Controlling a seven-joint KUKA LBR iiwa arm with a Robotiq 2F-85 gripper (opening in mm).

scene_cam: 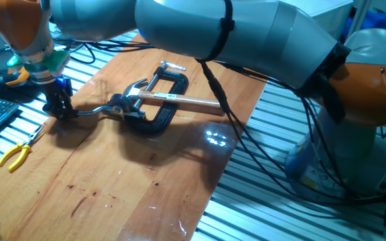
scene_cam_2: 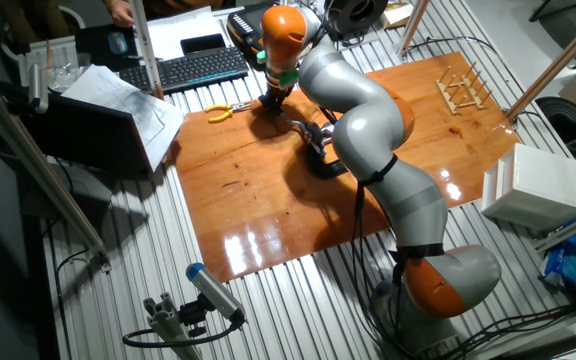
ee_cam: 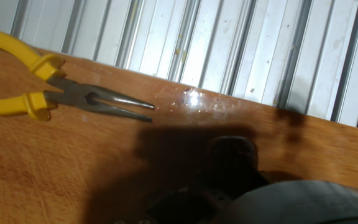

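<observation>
My gripper (scene_cam: 60,112) points down over the left part of the wooden table, at the near end of a curved metal rod tool (scene_cam: 99,108). The tool's dark far end (scene_cam: 122,107) rests among a hammer (scene_cam: 186,102) with a wooden handle and a black C-clamp (scene_cam: 159,124). Whether my fingers grip the rod's end or only stand beside it cannot be told. In exterior view 2 the gripper (scene_cam_2: 272,100) is small and dark, and the arm partly covers the tools. The wrist view shows mostly pliers, tabletop and ribbed metal, with some shadow and a dark, unclear gripper part.
Yellow-handled pliers (ee_cam: 86,96) lie at the table's edge beside the gripper. Beyond that edge are a ribbed metal surface (ee_cam: 216,43) and a keyboard (scene_cam_2: 193,70). A wooden peg rack (scene_cam_2: 460,92) stands at the far right. The table's near middle (scene_cam: 112,181) is bare.
</observation>
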